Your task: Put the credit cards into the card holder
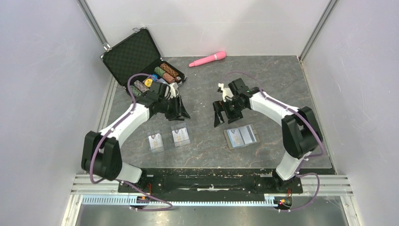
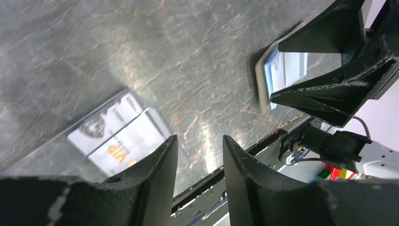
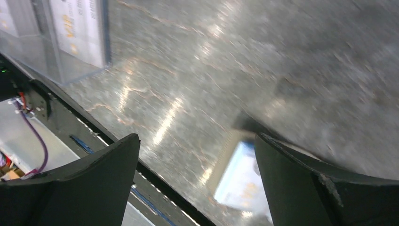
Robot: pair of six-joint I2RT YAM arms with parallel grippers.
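One long clear card case lies flat on the grey table, with white cards at its left end and, closer to the middle, at its right end. On the right lies a tan-backed holder (image 1: pixel 242 136) with pale blue and white cards on it. Above and behind the near case is my left gripper (image 1: pixel 181 118), open and empty; the left wrist view shows that case (image 2: pixel 123 134) below its fingers. My right gripper (image 1: pixel 228 123), also open with nothing between its fingers, hovers at the back left of the tan-backed holder.
An open black chip case (image 1: pixel 131 52) stands at the back left, behind the left arm. A pink wand-shaped object (image 1: pixel 207 59) lies at the back. The table's middle and its back right are clear.
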